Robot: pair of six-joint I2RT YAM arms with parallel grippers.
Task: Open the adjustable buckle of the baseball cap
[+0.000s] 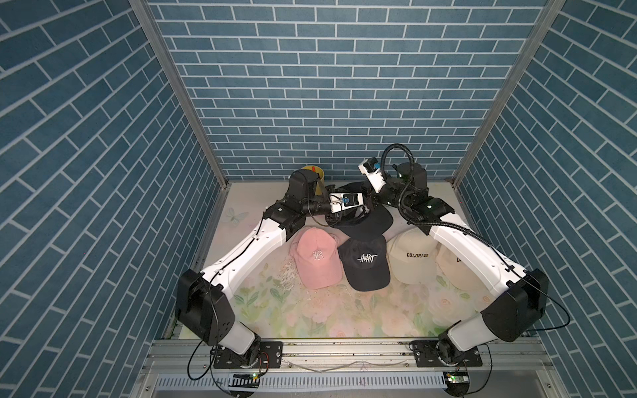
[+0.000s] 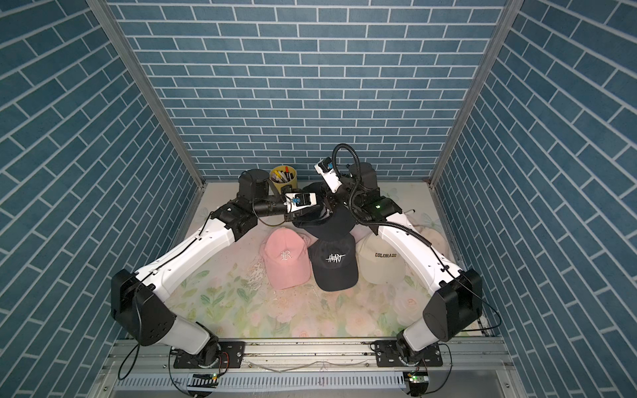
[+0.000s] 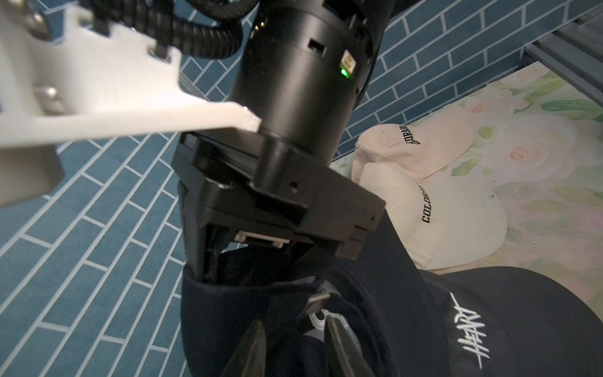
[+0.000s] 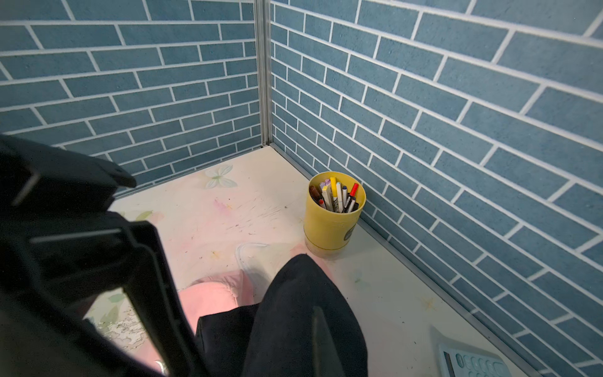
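Note:
An upturned dark cap (image 1: 368,222) (image 2: 331,225) (image 3: 220,314) is between my grippers at the back centre, its strap and small metal buckle (image 3: 317,303) showing in the left wrist view. My right gripper is shut on the cap's rim, as far as the left wrist view shows, with its fingertips partly hidden. My left gripper reaches into the cap opening, its two fingers apart on either side below the buckle, nothing clearly held between them. In the right wrist view dark fabric (image 4: 301,320) rises beside the right gripper.
A pink cap (image 1: 315,265), a HEART cap (image 1: 363,272) and cream caps (image 1: 411,262) lie in front. A yellow pen cup (image 4: 329,223) stands by the back wall, and a pale blue object (image 4: 471,361) lies near that wall. The front of the table is otherwise clear.

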